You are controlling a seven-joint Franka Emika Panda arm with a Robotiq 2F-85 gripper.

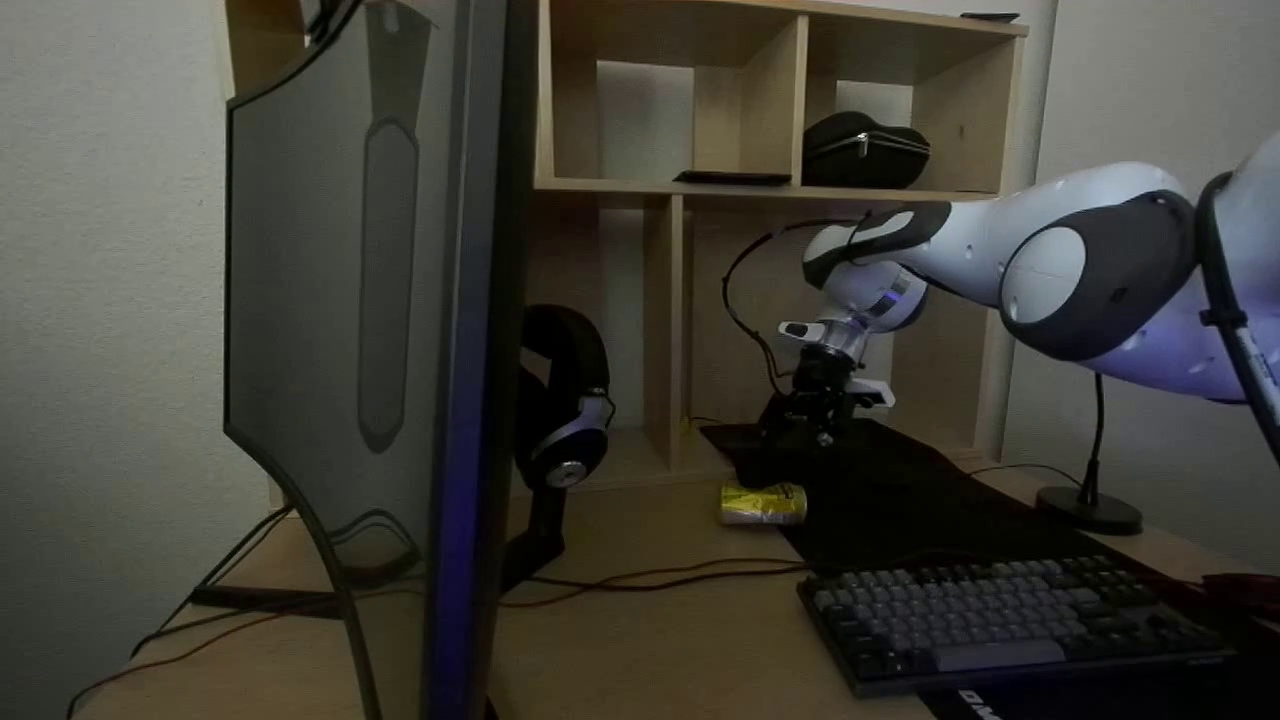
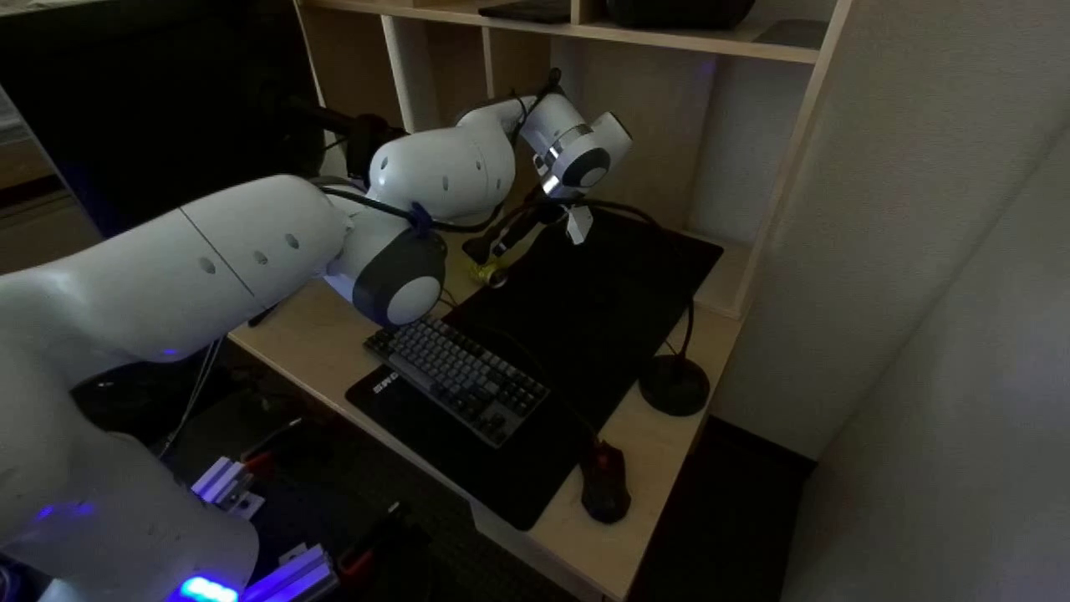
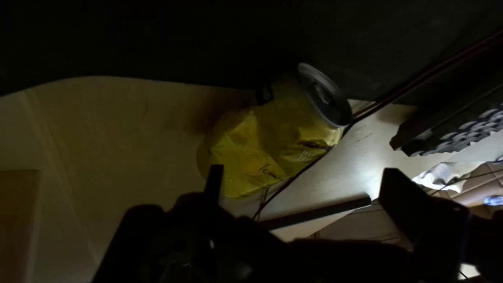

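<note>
A yellow can (image 1: 763, 503) lies on its side at the left edge of the black desk mat. In the wrist view the can (image 3: 271, 136) looks dented, its silver end (image 3: 325, 94) turned to the upper right. My gripper is open, its dark fingers (image 3: 214, 181) wide apart with nothing held between them. From exterior view 1, the gripper (image 1: 780, 450) appears low, just behind and above the can; whether it touches is too dark to tell. In exterior view 2 the arm partly hides the can (image 2: 488, 272).
A keyboard (image 1: 1008, 612) rests on the mat (image 2: 572, 301), with a mouse (image 2: 604, 483) to its right in exterior view 2. A large monitor (image 1: 348, 264) and headphones (image 1: 564, 396) stand left of the can. Shelves (image 1: 672, 188) rise behind; cables (image 1: 672, 576) cross the desk in front.
</note>
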